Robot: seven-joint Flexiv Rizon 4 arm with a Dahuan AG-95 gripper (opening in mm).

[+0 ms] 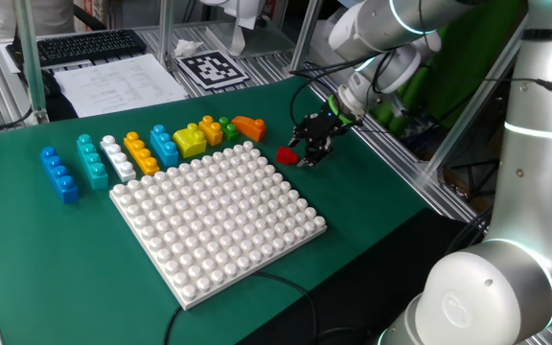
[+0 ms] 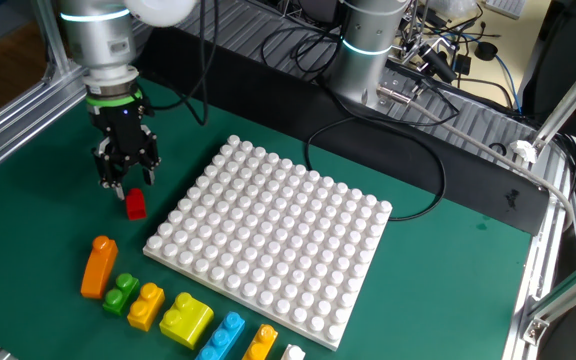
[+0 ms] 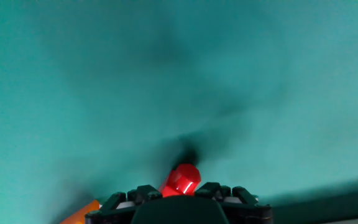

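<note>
The small red brick [image 1: 287,155] lies on the green mat close to the far corner of the white studded baseplate [image 1: 218,225]. My gripper [image 2: 135,188] points down just over this red brick [image 2: 136,206], its fingers spread to either side. In the wrist view the red brick [image 3: 183,179] shows between the two black fingers, at the bottom edge. The fingers stand open and do not look closed on it; whether a finger touches it I cannot tell.
Beside the baseplate runs a row of bricks: orange [image 2: 99,267], green [image 2: 121,294], yellow [image 2: 186,319], blue [image 1: 60,175] and others. The orange one is nearest my gripper. Black cables [image 2: 438,190] lie by the plate. Free mat surrounds the red brick.
</note>
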